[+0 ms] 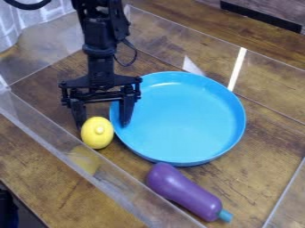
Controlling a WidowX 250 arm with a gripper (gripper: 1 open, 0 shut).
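Note:
My black gripper (102, 107) hangs low at the left edge of a blue plate (179, 116), its two fingers pointing down on either side, just above and behind a yellow lemon-like object (96, 134). The right finger is at the plate's rim. I cannot make out anything held between the fingers; the view between them is partly hidden by the gripper body. A purple eggplant-like toy (185, 191) with a teal tip lies in front of the plate on the wooden surface.
A clear plastic barrier runs diagonally along the lower left, close by the yellow object. Free wooden surface (238, 53) extends behind and to the right of the plate.

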